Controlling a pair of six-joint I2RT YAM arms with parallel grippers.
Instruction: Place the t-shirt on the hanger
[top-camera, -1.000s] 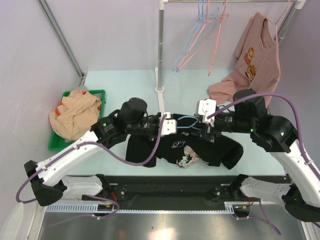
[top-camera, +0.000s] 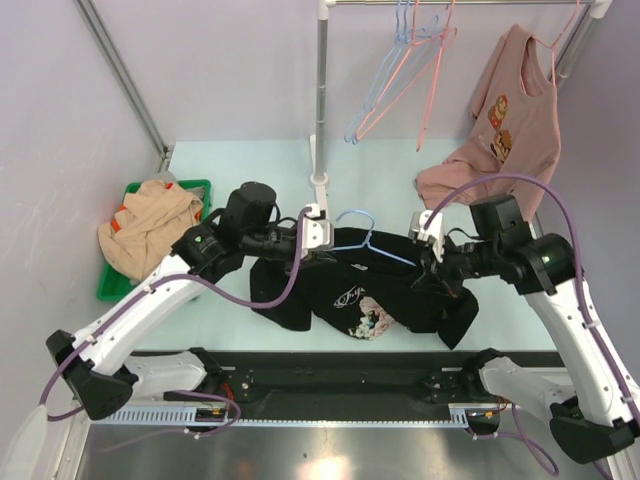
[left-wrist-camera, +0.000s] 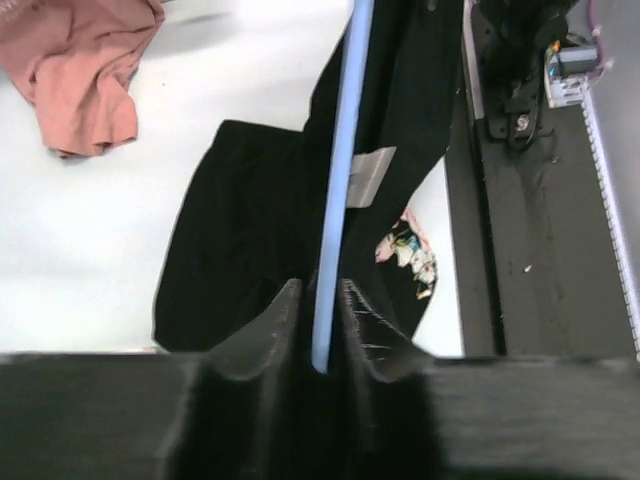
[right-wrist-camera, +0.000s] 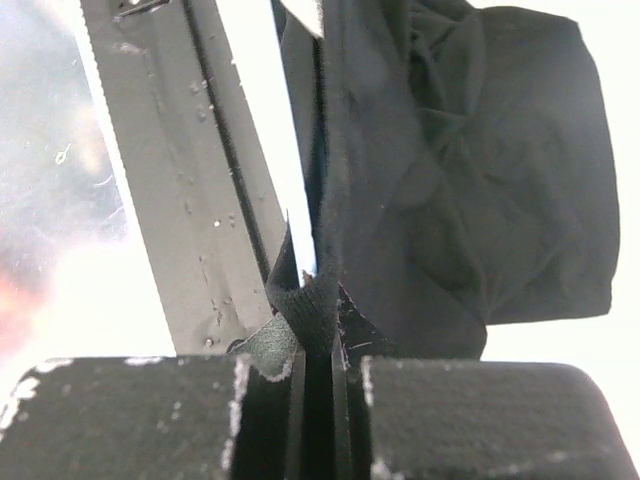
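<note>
The black t-shirt (top-camera: 315, 300) with a floral print (top-camera: 373, 318) lies bunched on the white table between my grippers. A light blue hanger (top-camera: 368, 240) is inside its neck opening, hook upward. My left gripper (top-camera: 320, 255) is shut on hanger and shirt at one side; in the left wrist view the blue bar (left-wrist-camera: 338, 190) runs out from between its fingertips. My right gripper (top-camera: 440, 272) is shut on black fabric at the other shoulder, with the hanger's end (right-wrist-camera: 300, 250) inside the cloth just ahead of its fingers in the right wrist view.
A rail (top-camera: 470, 2) at the back holds empty blue and pink hangers (top-camera: 400, 80) and a pink shirt (top-camera: 505, 120) on the right. A green basket of clothes (top-camera: 150, 230) sits at the left. The table is clear behind the black shirt.
My grippers have moved apart, the left leftward and the right outward and down. The blue hanger between them now shows more fully, with its hook raised.
</note>
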